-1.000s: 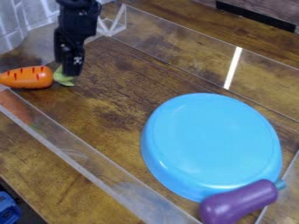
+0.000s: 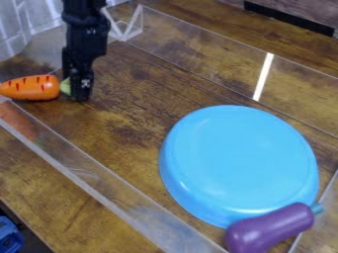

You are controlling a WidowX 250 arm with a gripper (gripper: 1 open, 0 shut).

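My black gripper (image 2: 77,83) reaches down from the top left onto the green top of an orange toy carrot (image 2: 30,87) at the left edge of the wooden surface. Its fingers hide most of the leaves; whether they are shut on them is unclear.
A large blue disc (image 2: 235,158) fills the right middle, with a purple toy eggplant (image 2: 264,229) at its lower edge. Clear walls border the surface. Bare wood (image 2: 138,99) lies between carrot and disc. A blue object (image 2: 8,237) shows at the lower left corner.
The gripper has come lower, over the carrot's leaves, which showed more before. The carrot, disc and eggplant look unmoved.
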